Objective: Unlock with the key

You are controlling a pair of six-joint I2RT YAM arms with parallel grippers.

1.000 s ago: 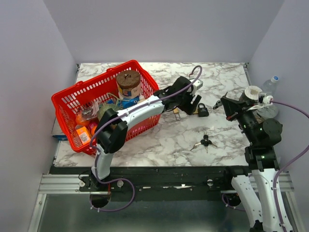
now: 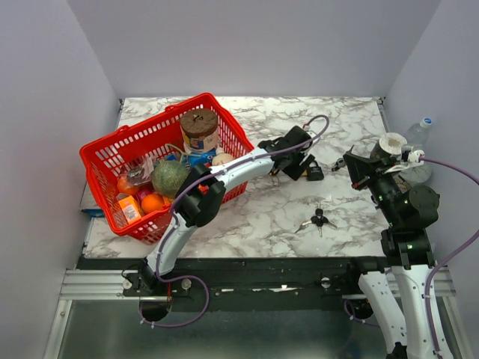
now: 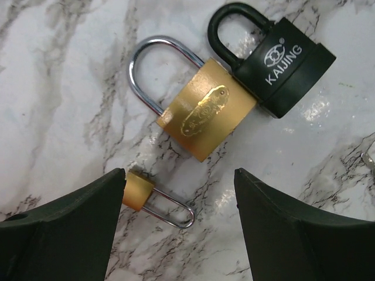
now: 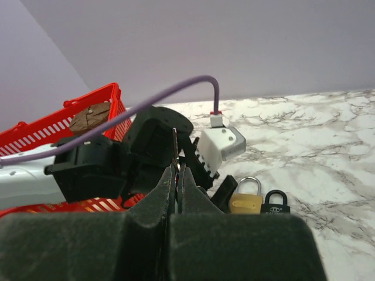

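In the left wrist view, a large brass padlock [image 3: 207,108] lies against a black KAIJING padlock [image 3: 283,67], both with their shackles closed. A small brass lock [image 3: 138,190] with a long shackle lies nearer, partly behind one finger [image 3: 88,219]. My left gripper is open above them, nothing between its fingers. From the top, this gripper mostly covers the brass locks, while the black padlock [image 2: 314,171] stays visible. On the right, my right gripper is raised and shut on a thin upright piece, apparently a key [image 4: 176,146] seen edge-on.
A bunch of keys [image 2: 319,219] lies on the marble table [image 2: 262,232], with another small key set [image 2: 338,164] by the right gripper. The red basket [image 2: 120,217], full of groceries, takes up the left side under my left arm. A bottle [image 2: 420,131] stands at the right.
My left gripper has moved further over the brass locks. The right arm shifted only slightly; the locks and loose keys stay put.
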